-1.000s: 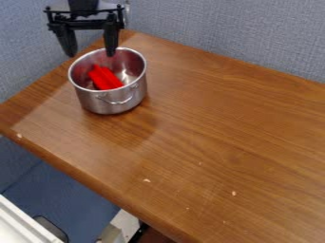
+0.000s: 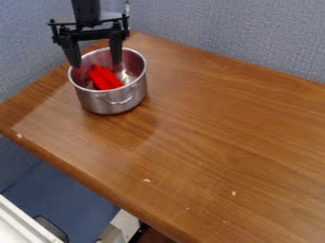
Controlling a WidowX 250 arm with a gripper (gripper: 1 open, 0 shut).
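A steel pot (image 2: 113, 99) with a handle on its side stands near the back left corner of the wooden table. A red object (image 2: 105, 77) lies inside it. My black gripper (image 2: 94, 60) is over the pot, open, its two fingers pointing down at either side above the red object, near the pot's rim.
The wooden table (image 2: 216, 142) is clear to the right and in front of the pot. Grey walls (image 2: 241, 33) stand behind and at the left. A white item lies on the blue floor at the lower left, off the table.
My gripper has moved slightly right and down over the pot. The pot and red object look unmoved.
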